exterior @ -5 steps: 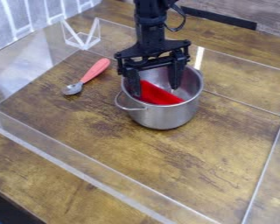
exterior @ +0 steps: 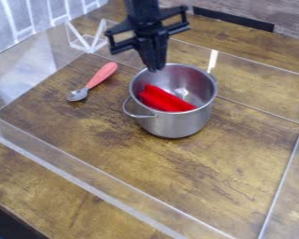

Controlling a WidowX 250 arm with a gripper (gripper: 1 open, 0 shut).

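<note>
A steel pot (exterior: 177,121) stands on the wooden table, with a red object (exterior: 164,99) lying inside it. The black gripper (exterior: 153,54) hangs above and behind the pot at the top of the camera view, blurred, with nothing seen between its fingers; whether it is open or shut is unclear. A spoon with a pink handle (exterior: 101,77) lies left of the pot.
The wooden table (exterior: 164,187) is bare in front and to the right of the pot. A clear plastic piece (exterior: 83,42) and pale edging border the upper left.
The gripper has risen out of the pot to above it, leaving the red object inside. The pot and spoon look unmoved.
</note>
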